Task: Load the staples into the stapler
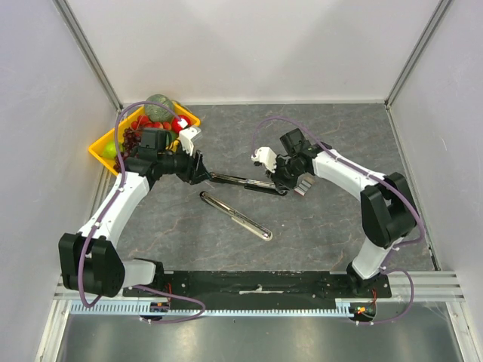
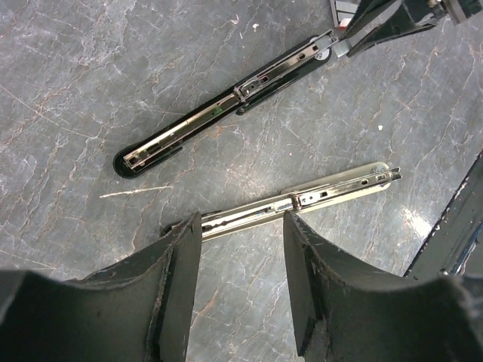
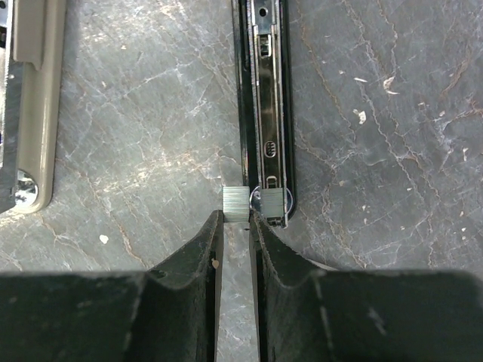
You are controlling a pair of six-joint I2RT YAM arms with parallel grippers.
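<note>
A black stapler [image 1: 245,183] lies opened out on the grey table, its long metal channel facing up. At its right end my right gripper is shut on a small silvery staple strip [image 3: 235,204], right beside the channel's end. A similar grey patch shows on the channel; I cannot tell whether it is a reflection or staples. My left gripper stands open over the table, left of the black stapler's left end, nothing between its fingers. More staples [image 1: 304,185] lie just right of the right gripper.
A second, cream-coloured stapler [image 1: 235,216] lies opened in front of the black one. At the back left stands a yellow basket [image 1: 96,148] of fruit and vegetables, partly behind the left arm. The table's back right and front right are clear.
</note>
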